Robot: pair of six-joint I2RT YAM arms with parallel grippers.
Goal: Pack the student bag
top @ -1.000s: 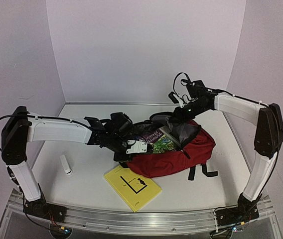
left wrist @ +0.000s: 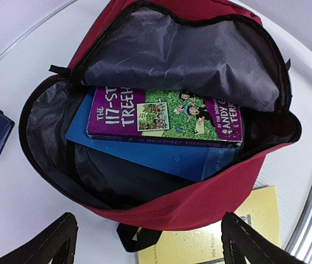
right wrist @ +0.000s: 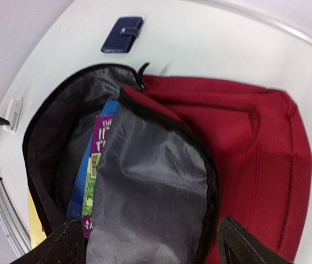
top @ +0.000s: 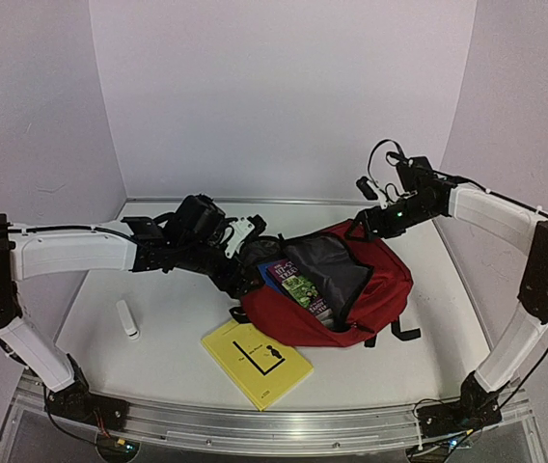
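The red student bag lies unzipped on the table, its mouth facing left and front. Inside it are a purple and green treehouse book and a flat blue folder under it. The grey-lined flap hangs over part of the book in the right wrist view. A yellow book lies on the table by the bag's front edge, outside it. My left gripper is open over the bag's left end, nothing between its fingers. My right gripper stands open above the bag's back right side, empty too.
A small white object lies alone at the table's left. Behind the bag is a dark blue wallet, hidden in the top view. A black strap sticks out at the bag's right front. Front left and far right of the table are bare.
Both arms have drawn apart, the left one leftward and the right one rightward, away from the bag's mouth. The flap has come loose and sags across the book, which sits more slanted.
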